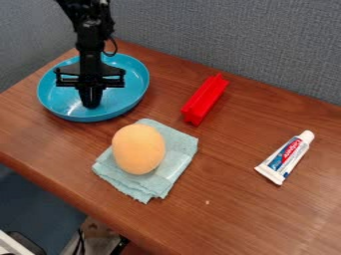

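Note:
My black gripper reaches down into the blue plate at the left back of the table, its fingertips low over the plate's inside. The fingers look drawn together; whatever may be between them is too dark and small to make out.
An orange ball-like object rests on a light blue cloth at the front middle. A red block lies behind it, a toothpaste tube at the right. Bare wood is clear at the front right. A grey partition backs the table.

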